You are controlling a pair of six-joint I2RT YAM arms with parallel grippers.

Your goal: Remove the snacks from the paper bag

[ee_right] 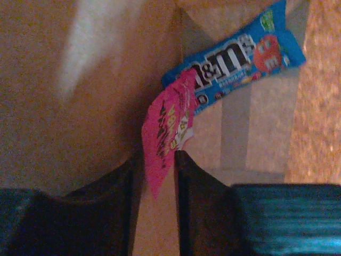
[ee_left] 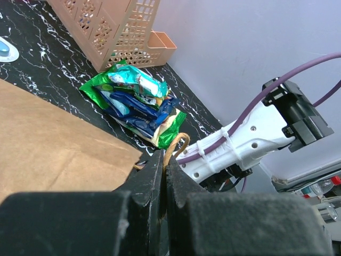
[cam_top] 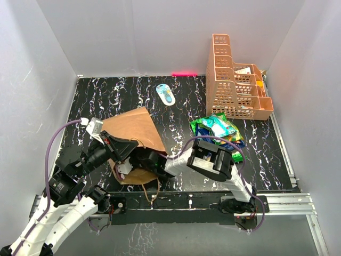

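The brown paper bag (cam_top: 134, 127) lies on its side, its mouth toward the right front. My left gripper is shut on the bag's twisted handle (ee_left: 181, 140), at the edge of the mouth. The right gripper is inside the bag, hidden from above. In the right wrist view, its fingers (ee_right: 160, 160) are part open, with a pink packet (ee_right: 166, 120) between or just beyond the fingertips; whether they touch it cannot be told. Beyond it lies a blue M&M's packet (ee_right: 240, 61) in the bag. Several snack packets (cam_top: 216, 128) are piled on the table to the right.
A peach plastic basket (cam_top: 234, 85) stands at the back right, behind the packet pile. A small white and blue package (cam_top: 165, 94) lies at the back middle. The table between bag and pile is partly clear, with the right arm crossing its front.
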